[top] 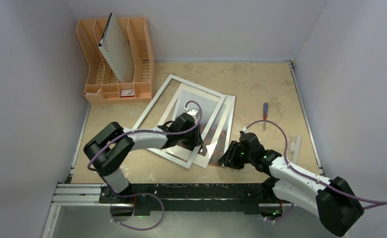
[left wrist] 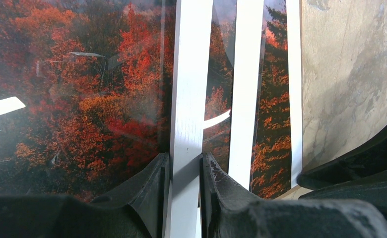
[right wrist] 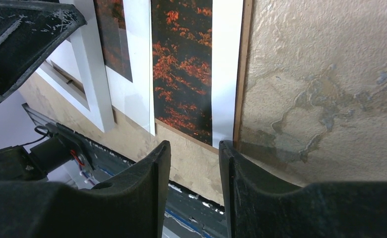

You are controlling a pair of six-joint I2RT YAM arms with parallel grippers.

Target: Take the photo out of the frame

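Observation:
The white frame (top: 149, 106) lies tilted over the white mat (left wrist: 243, 99) and photo sheets of autumn trees (left wrist: 92, 104). My left gripper straddles the frame's right bar (left wrist: 188, 84), its fingertips at either side of it; how firmly they grip cannot be seen. My right gripper is open at the lower end of the rightmost print's white border (right wrist: 225, 84), near its corner, with nothing held between its fingers.
An orange organizer (top: 92, 59) with a white board stands at the back left. A screwdriver (top: 265, 110) and a clear strip (top: 294, 146) lie to the right. The back right table is clear.

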